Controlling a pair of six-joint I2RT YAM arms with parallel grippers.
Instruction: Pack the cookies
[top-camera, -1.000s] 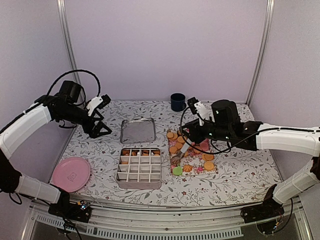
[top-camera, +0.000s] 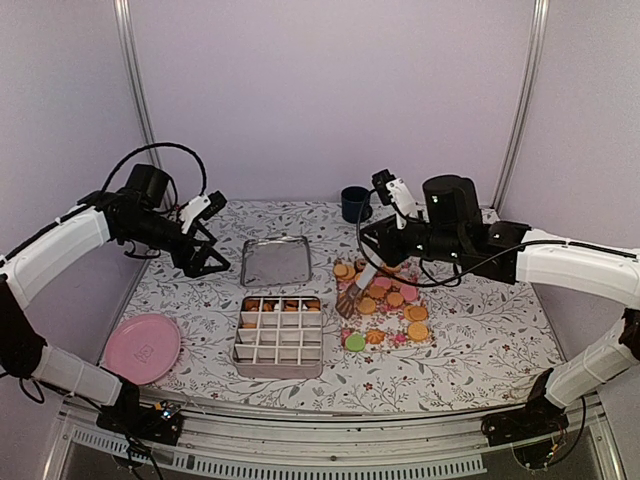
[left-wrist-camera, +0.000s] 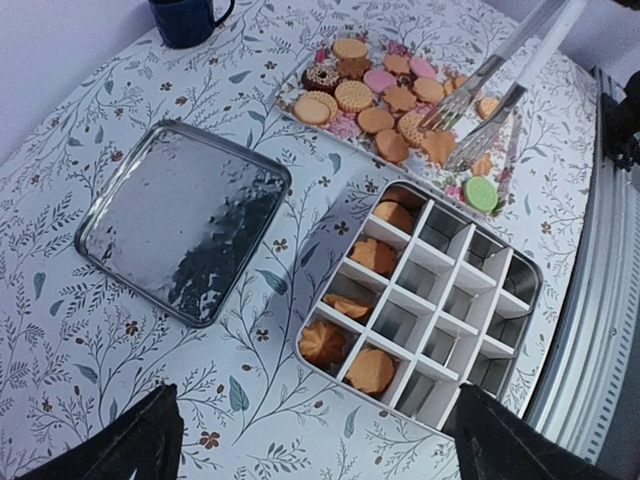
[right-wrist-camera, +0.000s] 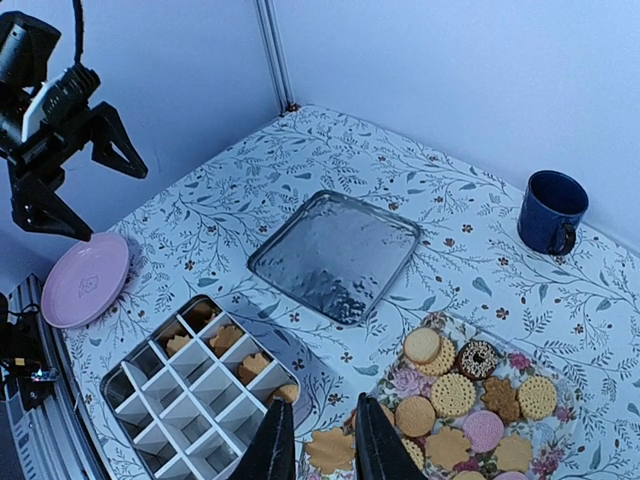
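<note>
A metal tin (left-wrist-camera: 418, 303) with white dividers stands front centre; brown cookies (left-wrist-camera: 372, 369) fill several compartments along its back side, and the rest look empty. To the right, a patterned plate (right-wrist-camera: 558, 405) carries many cookies (right-wrist-camera: 452, 395). My right gripper (top-camera: 376, 250) is shut on pale metal tongs (left-wrist-camera: 515, 85), their tips low by the plate's left edge. Between the tips shows a brown flower-shaped cookie (right-wrist-camera: 330, 450); I cannot tell whether it is lifted. My left gripper (top-camera: 212, 268) stands open and empty, up at the left.
An empty metal tray (top-camera: 276, 262) lies behind the tin. A dark blue mug (right-wrist-camera: 553, 212) stands at the back, and a pink plate (top-camera: 143, 348) rests at the front left. Table around the tray is clear.
In the top view the tongs' tips have moved a little up and left, away from the green cookie, with my right gripper rising. My left gripper has shifted slightly to the right.
</note>
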